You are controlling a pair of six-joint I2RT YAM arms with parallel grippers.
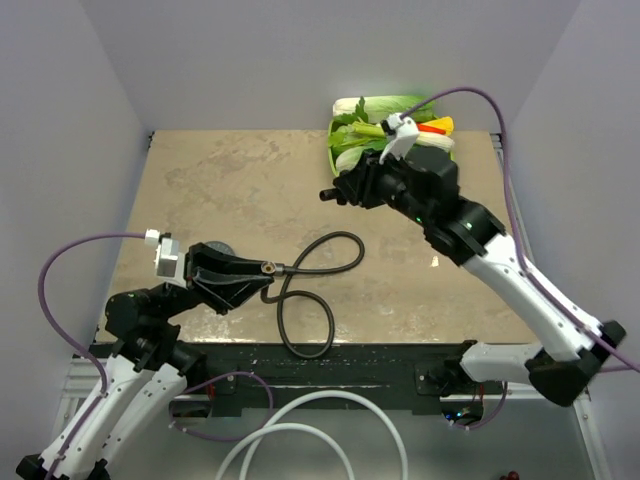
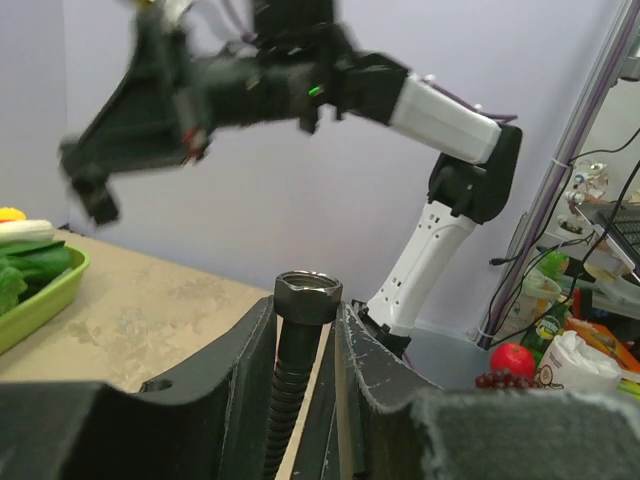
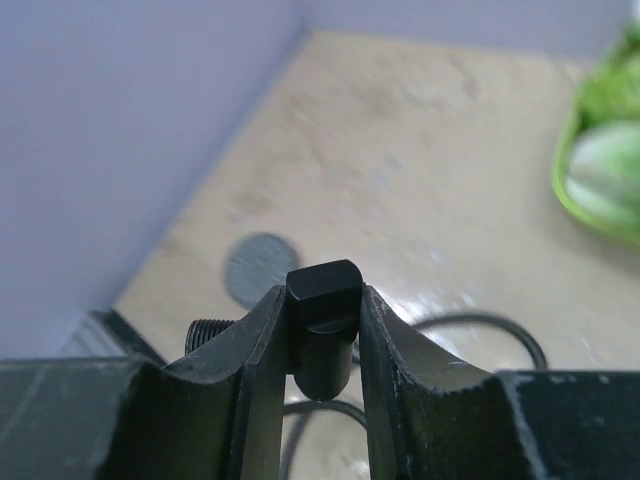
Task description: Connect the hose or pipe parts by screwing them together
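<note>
A black hose (image 1: 329,327) lies looped on the beige worktop. My left gripper (image 1: 266,270) is shut on its upright end, whose metal nut (image 2: 307,298) shows between the fingers in the left wrist view. My right gripper (image 1: 338,192), raised above the worktop near the vegetable basket, is shut on a small black fitting (image 3: 323,320) with a threaded side stub (image 3: 208,334); it is apart from the hose end. A grey round disc (image 3: 261,269) lies on the worktop, partly hidden by my left arm in the top view.
A green basket of vegetables stands at the back right. White tubes (image 1: 350,398) loop in front of the worktop. Grey walls bound the sides and back. The worktop's back left is clear.
</note>
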